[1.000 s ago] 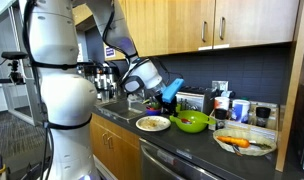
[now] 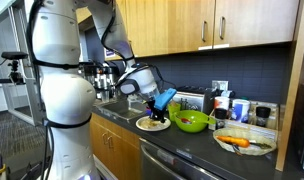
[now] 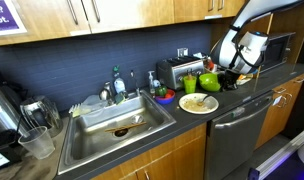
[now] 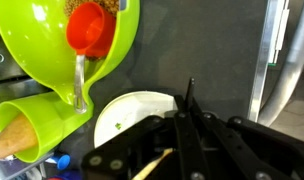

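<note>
In the wrist view my gripper comes in from the bottom edge, its dark fingers brought together in a narrow point. It looks shut, and whatever may be between the fingertips cannot be made out. Under it, partly covered by the fingers, is a white plate (image 4: 120, 112) with pale yellowish food. Exterior view 1 has the arm's blue-banded end beside that plate (image 2: 152, 124), close to the green bowl (image 2: 196, 123). A red scoop (image 4: 88, 28) with a metal handle rests in the bowl, over brown grainy contents.
A green cup (image 4: 32, 128) holding something orange-brown adjoins the bowl. Farther right, a basket carries a carrot and other items. The sink (image 3: 117, 130) lies left of the plate of food. Dark bare counter and its front edge show beside the gripper.
The gripper end has shifted left and lower in exterior view 1, from near the green bowl toward the plate of food. The bowl, plate and basket stay in place.
</note>
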